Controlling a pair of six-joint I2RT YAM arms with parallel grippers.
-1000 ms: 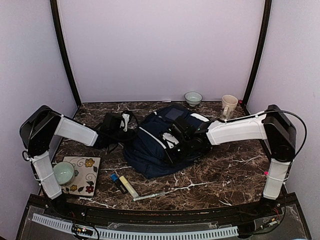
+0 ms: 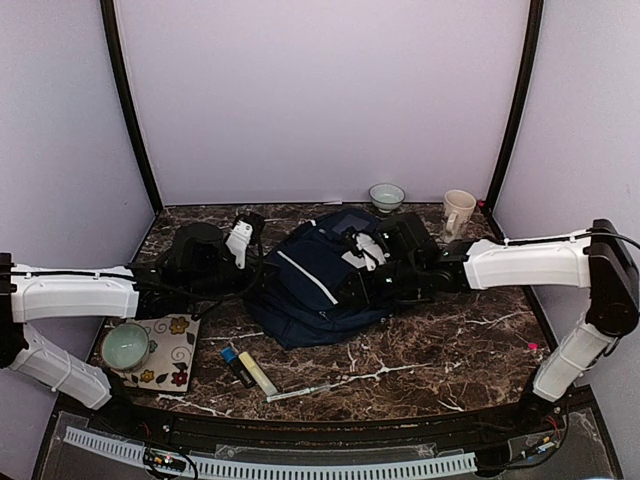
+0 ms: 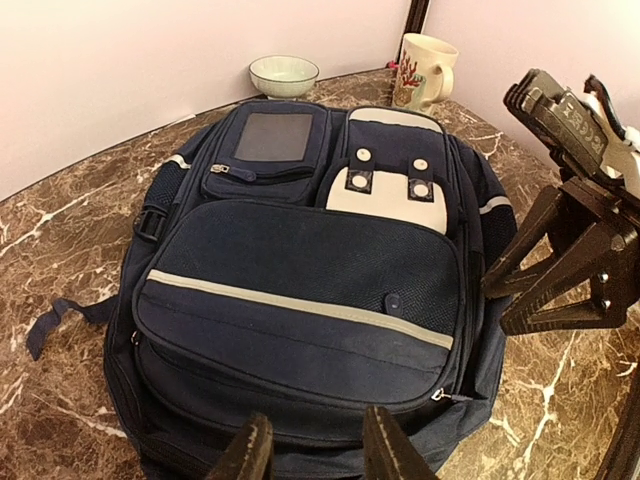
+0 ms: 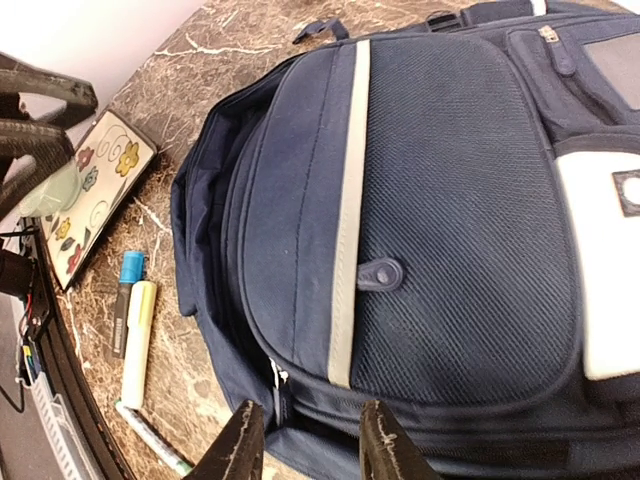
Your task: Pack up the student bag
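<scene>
A navy backpack [image 2: 300,300] with cream pockets and a grey stripe lies on the marble table, its pockets facing up. My left gripper hangs over the bag's lower end, fingers apart and empty. My right gripper is over the bag near its lower zipper pull [image 4: 282,395], fingers apart and nothing visibly between them. A blue-capped marker [image 4: 127,295], a yellow highlighter [image 4: 138,350] and a white pen [image 4: 150,435] lie beside the bag, toward the front edge.
A flowered board [image 2: 170,375] with a celadon bowl [image 2: 125,347] is at front left. Another bowl [image 2: 386,195] and a mug [image 2: 458,210] stand at the back right. The front right of the table is clear.
Both grippers have risen from the backpack, the left arm coming forward and the right moving slightly right. The bag has barely changed.
</scene>
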